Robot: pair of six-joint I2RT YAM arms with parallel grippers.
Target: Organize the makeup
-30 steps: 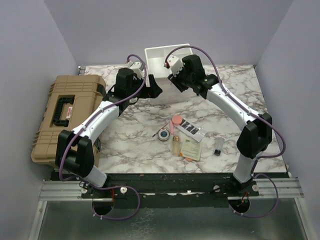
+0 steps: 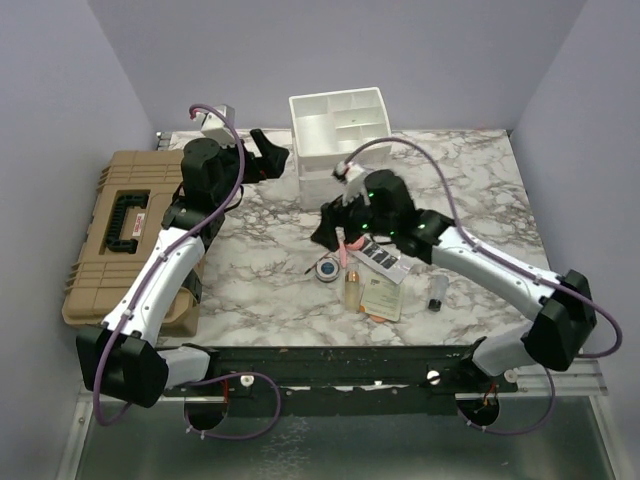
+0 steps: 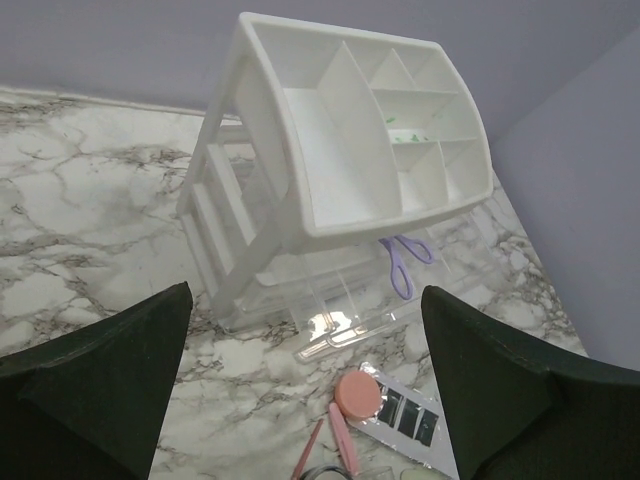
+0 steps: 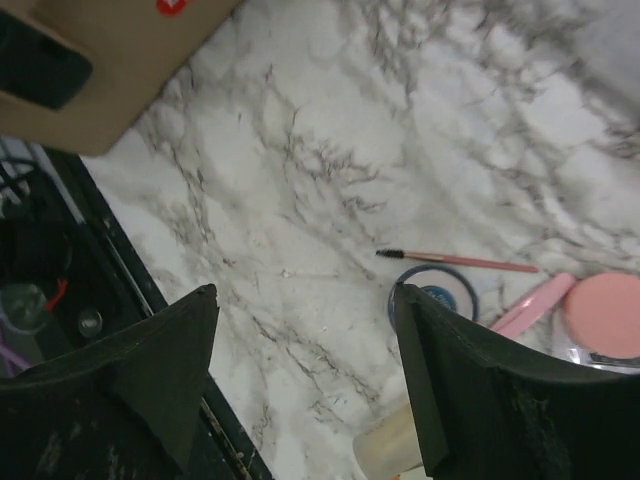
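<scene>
My left gripper is open, left of the white organizer, whose drawers hold a purple scissor-like item. My right gripper hangs open above the makeup: a pink round compact, a pink stick, a thin brush, a round dark-centred pot, a bottle, a card palette, a silver palette with dark squares and a small dark-bottomed container. Nothing shows between either gripper's fingers.
A tan hard case fills the left side of the table. The marble surface is clear between case and makeup, and at the right behind the right arm.
My left gripper has drawn back leftward from the organizer. My right gripper has come away from the organizer, forward and to the left, over the makeup items.
</scene>
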